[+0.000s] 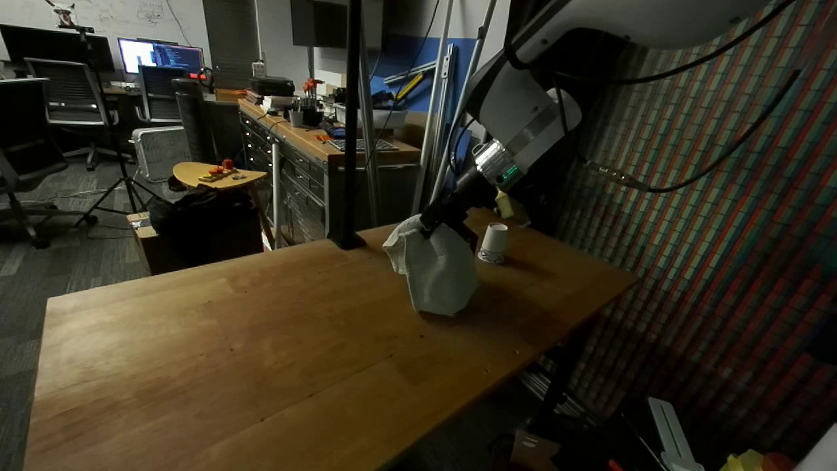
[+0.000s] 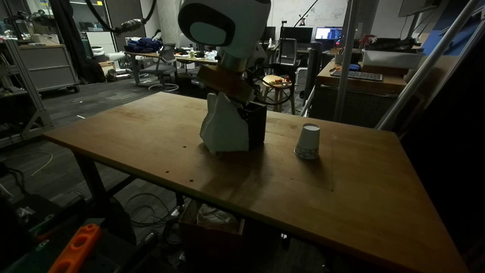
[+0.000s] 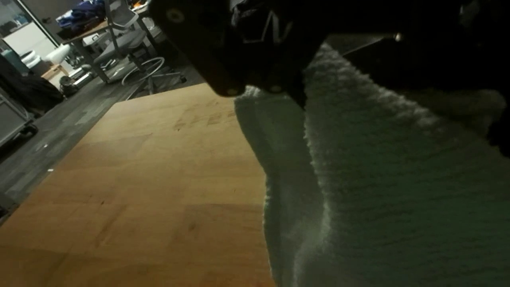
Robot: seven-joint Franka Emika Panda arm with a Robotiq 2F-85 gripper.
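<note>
A pale, thick cloth [image 1: 441,271] hangs from my gripper [image 1: 429,226], which is shut on its upper part. Its lower end is at or near the tabletop; exact contact is unclear. In the wrist view the cloth [image 3: 406,191] fills the right side, with folds running down from the dark gripper. Exterior view 2 shows the cloth [image 2: 225,127] in front of a black box [image 2: 256,127] with perforated sides, covering part of it. How far the cloth lies over the box's opening is hidden.
An upside-down paper cup [image 1: 492,243] stands close to the cloth on the wooden table [image 1: 235,345]. Most of the tabletop away from the arm is bare. A dark upright post [image 1: 351,141] rises at the table's back edge.
</note>
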